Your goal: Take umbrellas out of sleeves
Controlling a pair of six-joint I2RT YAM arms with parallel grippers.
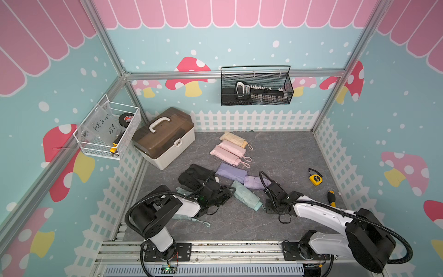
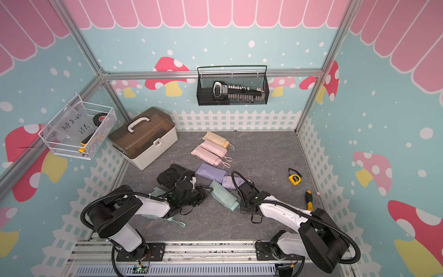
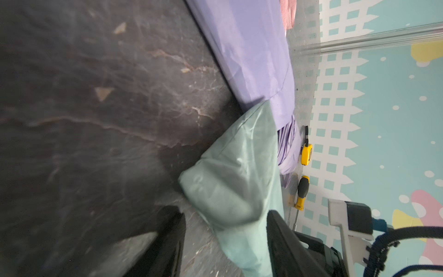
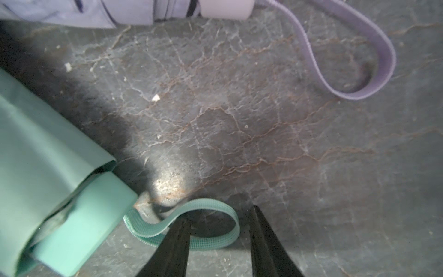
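A teal umbrella (image 1: pixel 247 195) lies in its sleeve between my two arms. In the right wrist view its handle end (image 4: pixel 87 221) pokes from the sleeve mouth, and its wrist strap (image 4: pixel 203 242) loops out between the fingers of my right gripper, which are apart and not closed on it. My left gripper stands open at the sleeve's closed end (image 3: pixel 226 189), which shows between and beyond its fingers. A lilac umbrella (image 4: pixel 129 9) has its handle and strap bare, with a purple sleeve (image 1: pixel 231 172) by its other end.
Pink umbrellas (image 1: pixel 224 155) and a yellow one (image 1: pixel 234 139) lie farther back. Black fabric (image 1: pixel 196 176) and another teal piece (image 1: pixel 187 210) surround the left arm. A toolbox (image 1: pixel 163 138) stands back left; a tape measure (image 1: pixel 315 178) and screwdriver (image 1: pixel 331 198) lie right.
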